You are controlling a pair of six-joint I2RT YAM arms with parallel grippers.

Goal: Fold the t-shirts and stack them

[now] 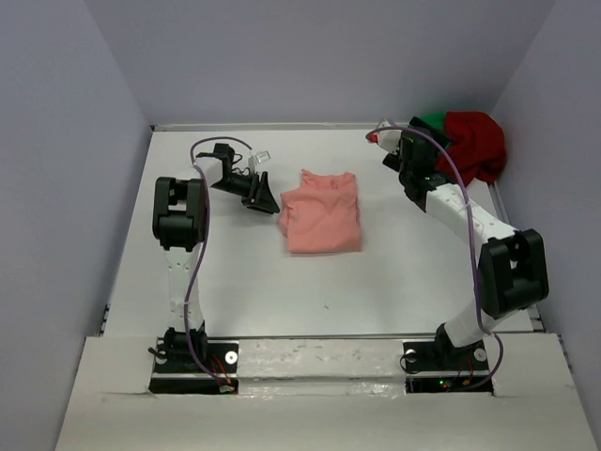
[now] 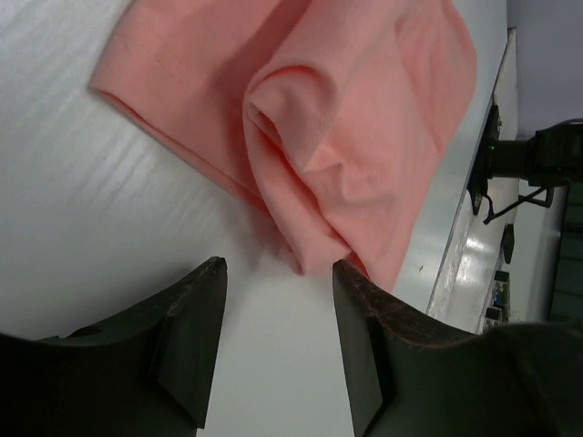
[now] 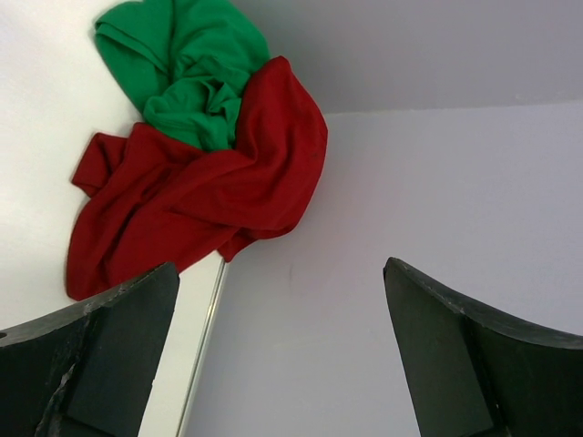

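Observation:
In the middle of the table lies a pink t-shirt (image 1: 322,216), partly folded, with its bulging left side toward my left arm. Just left of that side is my left gripper (image 1: 272,206), its fingers (image 2: 202,314) parted. The left wrist view shows a folded corner of the pink shirt (image 2: 364,173) just beyond the gap, with nothing held. My right gripper stands open near the back right, holding nothing. Past its fingers lie a crumpled red t-shirt (image 3: 191,196) and a green one (image 3: 196,73), the green lying against the red.
Walls enclose the table on the left, back and right; the red pile (image 1: 474,141) sits in the back right corner. Clear white table (image 1: 263,291) lies in front of the pink shirt, and bare room is also behind it.

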